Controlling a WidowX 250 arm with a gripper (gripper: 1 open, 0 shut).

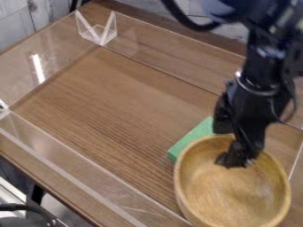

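My black gripper (236, 142) hangs low at the right, open, its fingers over the rear rim of a yellow bowl (231, 199) and beside a green block (190, 142). The block lies on the wooden table behind the bowl, partly hidden by bowl and gripper. Whether the fingers touch either one is unclear.
A clear plastic rack (97, 28) stands at the back left. The middle and left of the wooden table (106, 106) are bare. Dark cables show at the lower left edge.
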